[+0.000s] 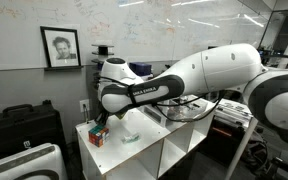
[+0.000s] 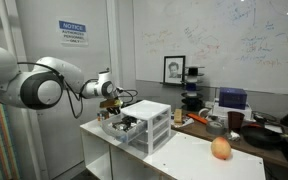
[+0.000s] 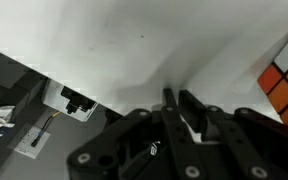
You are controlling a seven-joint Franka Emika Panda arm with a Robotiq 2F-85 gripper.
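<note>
In the wrist view my gripper points at a white surface, its two fingertips close together. It looks shut; whatever may be between the tips is too small to make out. A colourful block with orange, red and white squares [image 3: 286,72] lies at the right edge of that view, apart from the fingertips. In exterior view 1 the same multicoloured block [image 1: 98,134] stands at the left end of the white shelf top [image 1: 142,150], with the wrist above and just beside it. The fingertips are hard to see there.
A small pale object [image 1: 130,138] lies on the shelf top to the right of the block. A drawer unit [image 2: 156,128] stands along the counter, with an orange-pink round object [image 2: 221,148] farther along. A framed picture [image 1: 60,47] hangs behind.
</note>
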